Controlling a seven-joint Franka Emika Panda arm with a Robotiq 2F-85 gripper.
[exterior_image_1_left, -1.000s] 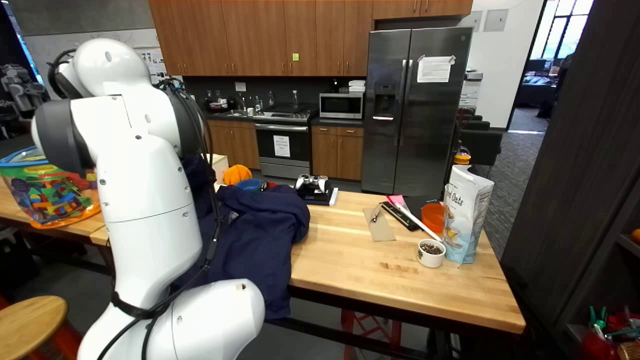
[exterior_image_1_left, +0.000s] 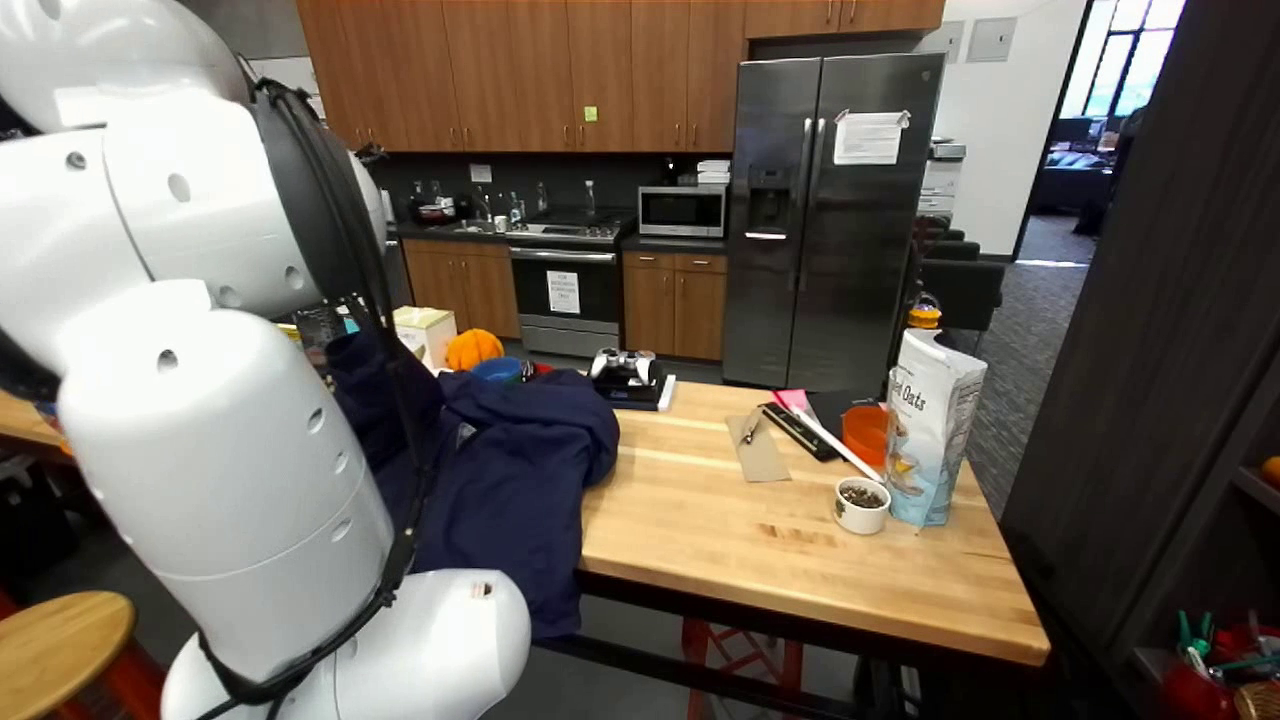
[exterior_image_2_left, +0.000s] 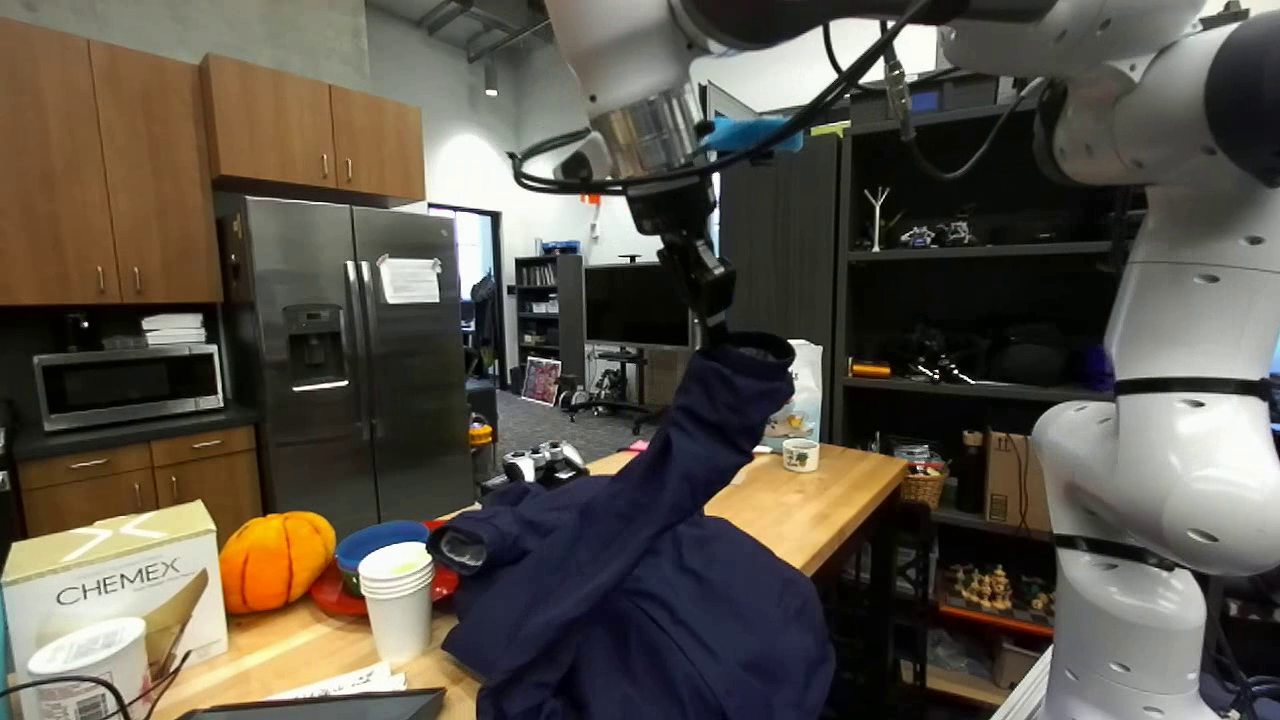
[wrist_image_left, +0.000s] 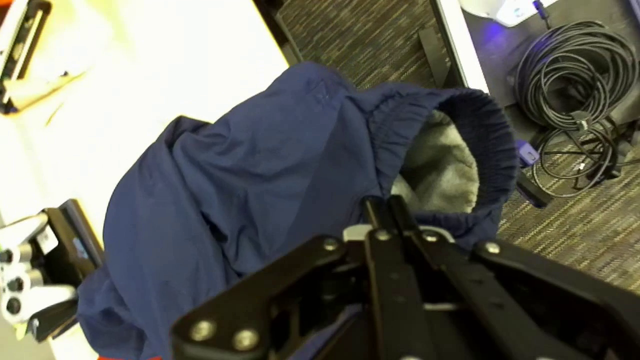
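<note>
A navy garment (exterior_image_2_left: 624, 600) with a pale fleece lining lies bunched on the wooden table. One sleeve (exterior_image_2_left: 708, 432) rises from the heap, its elastic cuff hanging from my gripper (exterior_image_2_left: 717, 334). Seen from the wrist, my gripper has its black fingers together at the near edge of the cuff (wrist_image_left: 504, 150), shut on thin cloth. The cuff's opening gapes wide, showing the lining. In exterior view 1 the garment (exterior_image_1_left: 516, 480) drapes over the table's front edge, while the arm hides my gripper.
White paper cups (exterior_image_2_left: 398, 600), a blue bowl (exterior_image_2_left: 381, 542), an orange pumpkin (exterior_image_2_left: 276, 560) and a Chemex box (exterior_image_2_left: 120, 588) crowd one side. A game controller (exterior_image_1_left: 624, 364) sits behind the garment. Toward the right stand an oats bag (exterior_image_1_left: 933, 426) and a small cup (exterior_image_1_left: 861, 506); a brown card, a black case and a spatula lie between.
In exterior view 1 the arm's upper links have swung left and nearer the camera, now covering the bin of colourful toys. The garment on the table looks much the same there.
</note>
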